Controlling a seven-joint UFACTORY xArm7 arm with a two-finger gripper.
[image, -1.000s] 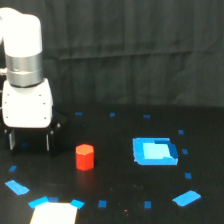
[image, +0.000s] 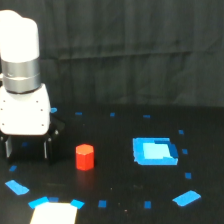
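A red block stands on the black table, left of the middle. My gripper is at the left edge, under the white arm end, pointing down. Its two dark fingers are spread apart, hard to make out against the black surface, and I see nothing between them. A gap separates the gripper from the red block on its right. Right of the middle lies a blue square frame with a white inside. How deep it is, I cannot tell.
A pale cream object with blue beside it is cut off at the bottom edge. Flat blue pieces and small blue squares are scattered over the table. Dark curtains hang behind. Between the red block and the blue frame the surface is clear.
The arm end with its gripper has come lower in the picture and slightly to the left. The red block and the blue frame have stayed in place.
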